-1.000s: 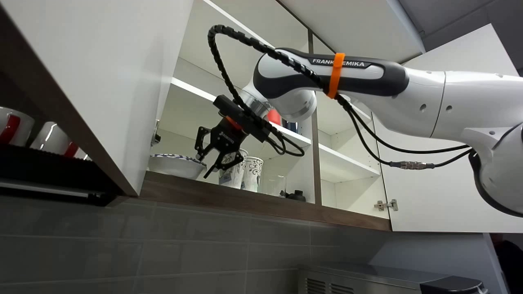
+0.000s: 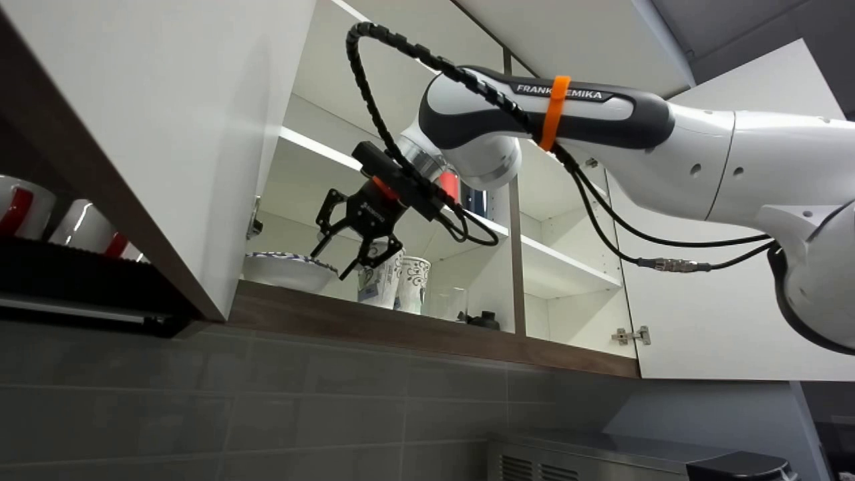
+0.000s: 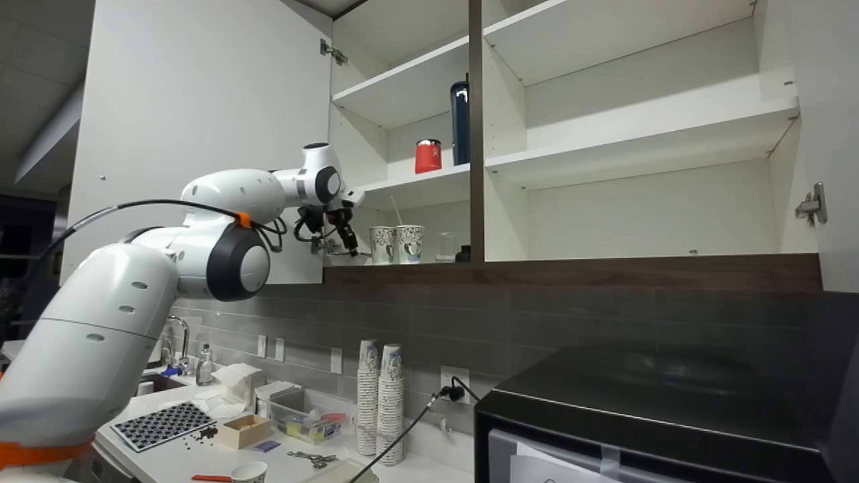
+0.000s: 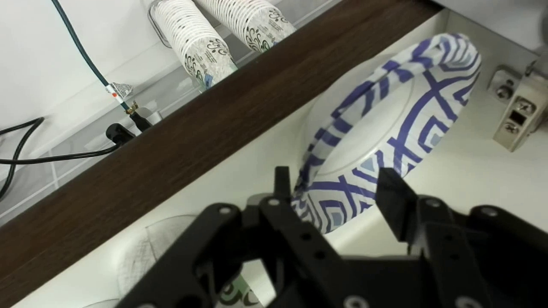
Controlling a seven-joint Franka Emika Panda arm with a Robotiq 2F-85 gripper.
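Observation:
A white bowl (image 4: 429, 120) with a blue geometric pattern inside stands on the lowest cabinet shelf, near the left door. My gripper is partly open, its black fingers apart, with the near edge of the bowl showing beyond the gap. In the first exterior view the gripper (image 2: 330, 264) hangs above and to the right of the bowl (image 2: 288, 271). Nothing is held between the fingers. In the second exterior view the gripper's fingers hide only a small part of the bowl.
Patterned paper cups (image 3: 408, 244) stand right of the gripper on the same shelf, with a clear glass (image 2: 445, 304) beyond them. The open left door (image 2: 160, 120) and its hinge (image 4: 521, 105) lie close to the bowl. A dark wooden edge (image 4: 205, 138) runs along the shelf front.
The gripper has risen slightly and its fingers stand farther above the bowl's rim. Its fingers look farther apart than before. The bowl and cups have not moved.

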